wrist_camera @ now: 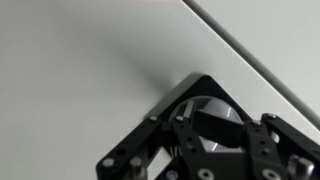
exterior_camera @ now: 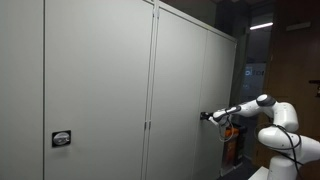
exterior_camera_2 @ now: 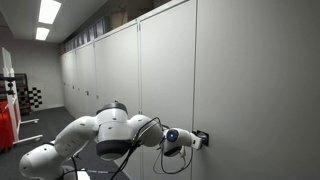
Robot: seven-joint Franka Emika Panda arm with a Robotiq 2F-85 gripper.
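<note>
A black square latch plate with a round metal dish point(wrist_camera: 205, 88) is set in a pale cabinet door point(wrist_camera: 70, 90), close to the door's edge. At this latch stands my gripper, which looks shut, its fingers low in the wrist view over the dish. A dark piece of the latch shows at the fingertips; whether they grip it cannot be told. In the second exterior view the arm reaches up to the black latch point(exterior_camera_2: 204, 137), touching or nearly so. From the first exterior view the gripper point(exterior_camera: 208, 117) is small at the same spot.
Tall cabinet doors point(exterior_camera: 95, 70) fill the wall, and another latch point(exterior_camera: 61, 138) sits on a door at the left. A thin seam point(wrist_camera: 245, 50) runs beside the worked latch. Cables point(exterior_camera_2: 160, 130) hang around the arm. Open floor lies along the cabinets.
</note>
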